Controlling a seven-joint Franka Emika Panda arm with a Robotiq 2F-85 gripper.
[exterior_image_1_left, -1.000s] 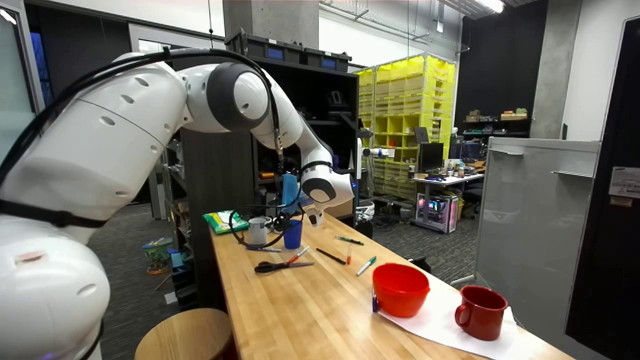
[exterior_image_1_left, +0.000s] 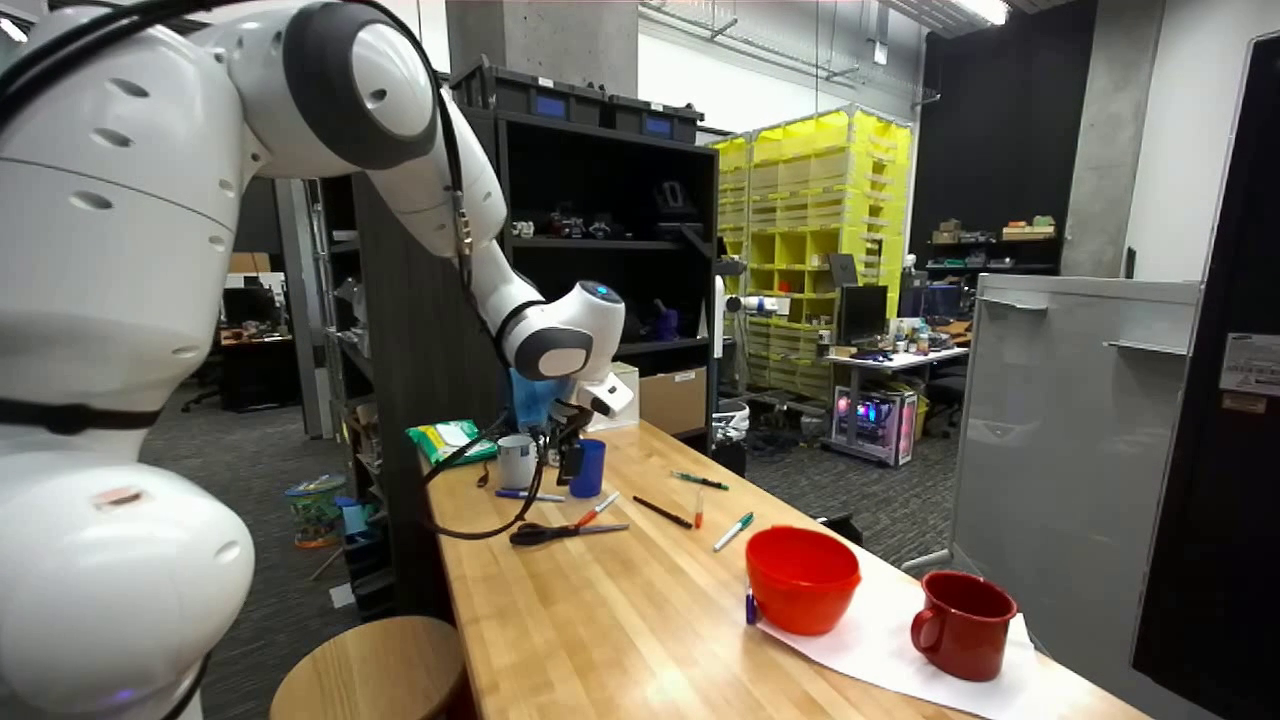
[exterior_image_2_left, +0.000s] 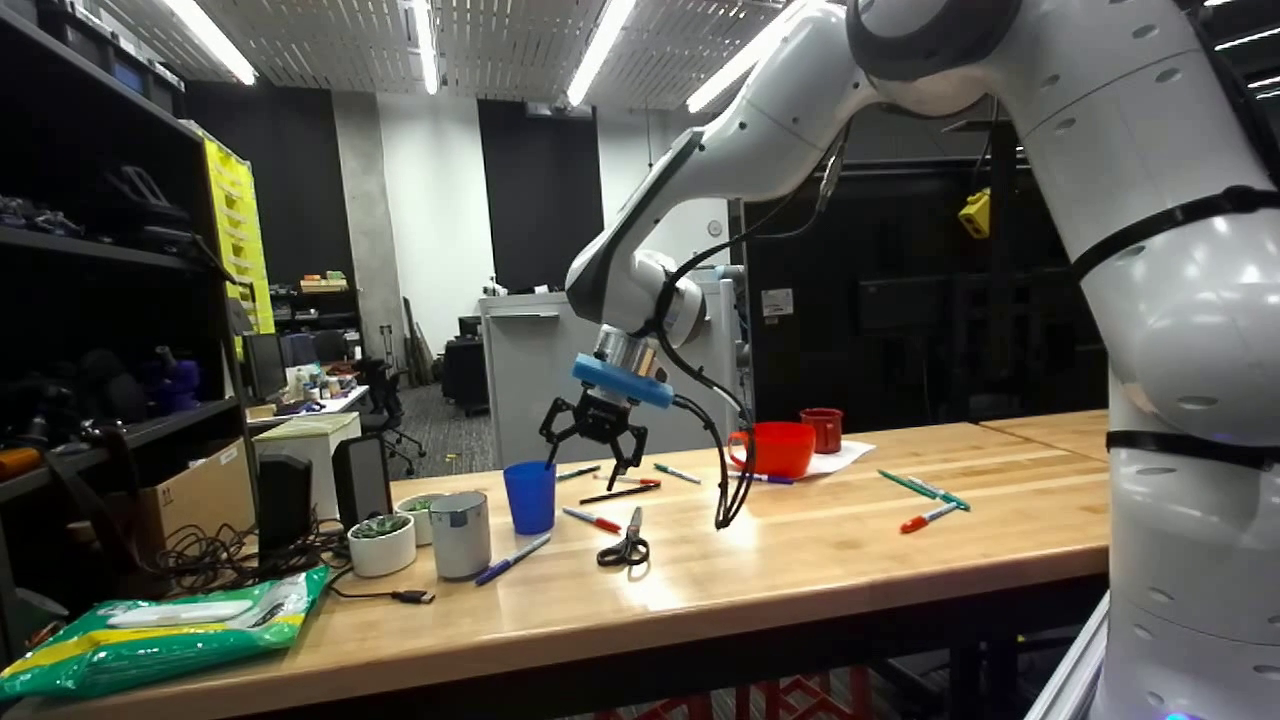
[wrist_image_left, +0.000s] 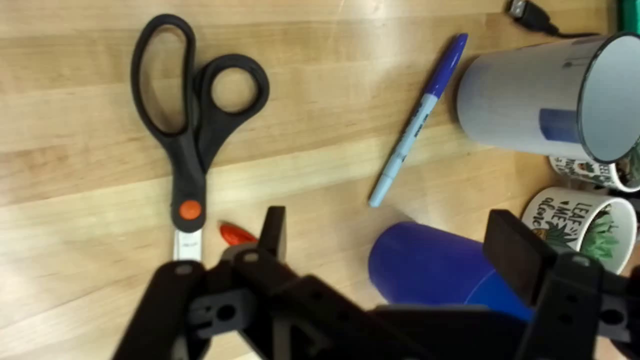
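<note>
In the wrist view my gripper is open, its two black fingers wide apart with tabletop and part of a blue cup (wrist_image_left: 429, 261) showing between and below them. The cup stands upright in exterior view 2, and the gripper (exterior_image_2_left: 588, 456) hangs just above and beside it. Black-handled scissors (wrist_image_left: 195, 138) lie to the left in the wrist view, their blades partly hidden by the gripper. A blue marker (wrist_image_left: 417, 123) lies between the scissors and a grey mug (wrist_image_left: 528, 99). Beneath the left finger, the tip of a red marker (wrist_image_left: 235, 234) peeks out.
Two small potted succulents (exterior_image_2_left: 380, 544) stand by the grey mug. A red bowl (exterior_image_1_left: 801, 580) and a dark red mug (exterior_image_1_left: 963, 624) rest on white paper at the far end. Several markers are scattered across the table; its near middle (exterior_image_1_left: 564, 624) is bare.
The arm has drawn back toward its base, and the gripper has swung from a slant to hang more upright near the blue cup. The table objects look unmoved.
</note>
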